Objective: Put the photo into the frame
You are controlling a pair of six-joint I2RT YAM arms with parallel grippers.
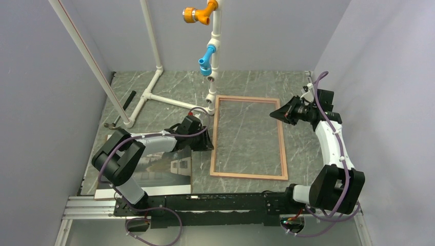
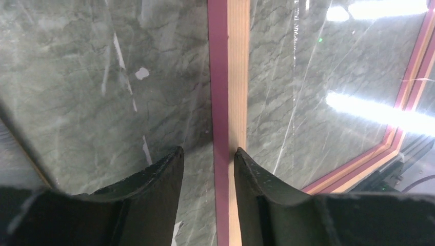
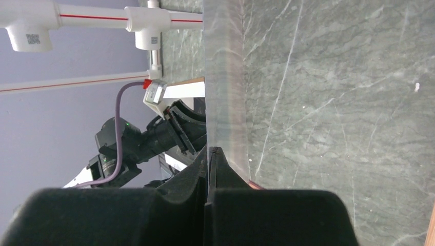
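Note:
The photo (image 1: pixel 159 171) lies on the table at the left, partly under my left arm. Right of it, the wooden frame (image 1: pixel 249 176) lies flat. At the frame's left bar (image 2: pixel 237 102), my left gripper has its fingers apart; the right finger overlaps the bar in this view, and bare table shows between the tips. Contact with the bar is unclear. My right gripper, above the frame's right bar, is shut on what looks like a thin clear sheet (image 3: pixel 224 77), seen nearly edge-on. From the top this sheet is hard to make out.
White pipes (image 1: pixel 177 102) stand behind the frame, with blue (image 1: pixel 206 57) and orange (image 1: pixel 201 14) fittings above. A hammer (image 1: pixel 123 110) lies at the far left. Bright reflections cross the frame's inside in the left wrist view. Bare table lies right of the frame.

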